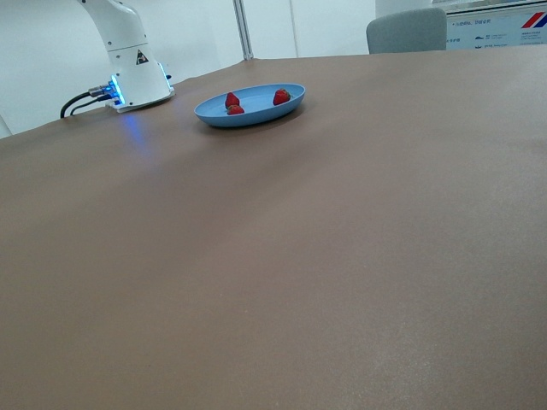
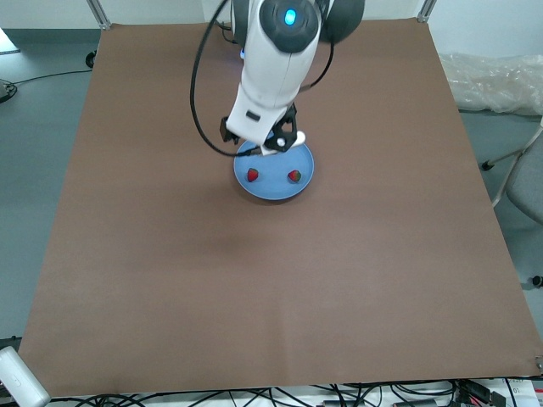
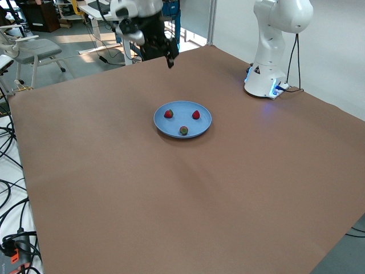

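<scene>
A blue plate (image 2: pixel 273 182) (image 1: pixel 249 121) (image 3: pixel 182 108) holds three strawberries: one on the left (image 2: pixel 252 175), one on the right (image 2: pixel 294 175) and another seen in the right view (image 3: pixel 195 115). My gripper (image 2: pixel 259 137) (image 3: pixel 168 54) hangs raised at the far side of the plate in the left view, partly covering it there. In the right view its dark end is well above the plate. I cannot tell whether its fingers are open or shut. The top view does not show the gripper.
The brown table (image 2: pixel 280 288) is otherwise clear. A grey chair (image 2: pixel 526 178) stands beside it, and cables (image 2: pixel 382 394) run along the near edge.
</scene>
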